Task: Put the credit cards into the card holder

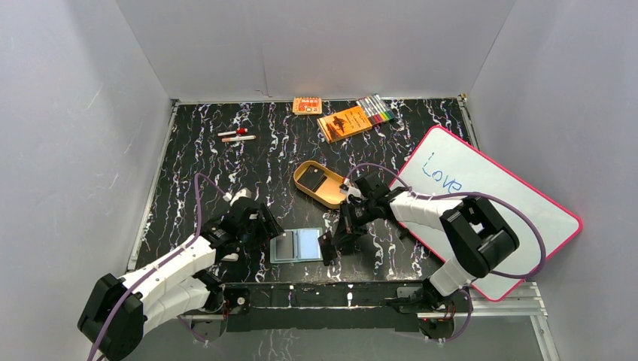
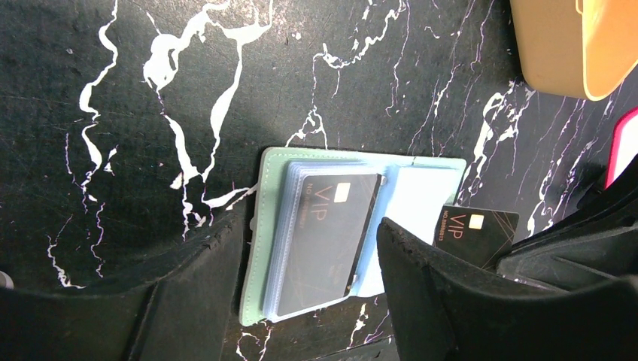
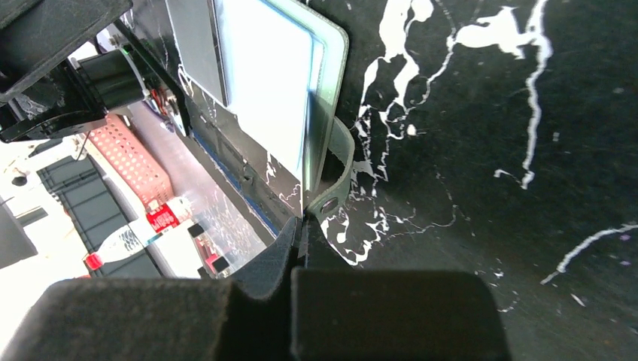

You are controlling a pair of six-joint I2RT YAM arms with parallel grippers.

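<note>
The open card holder (image 1: 296, 246) lies near the front edge, a grey VIP card (image 2: 327, 244) in its clear left sleeve and pale sleeves on the right (image 2: 406, 218). A black VIP card extends off its right side, held by my right gripper (image 1: 338, 233), which is shut on it; in the right wrist view the card is seen edge-on between its fingertips. My left gripper (image 1: 272, 226) hangs open just left of the holder, nothing between its fingers.
An orange tray (image 1: 331, 197) holding a dark card stands behind the holder. A whiteboard (image 1: 496, 195) lies at the right; books (image 1: 338, 128) and markers (image 1: 238, 138) lie at the back. The table's middle-left is clear.
</note>
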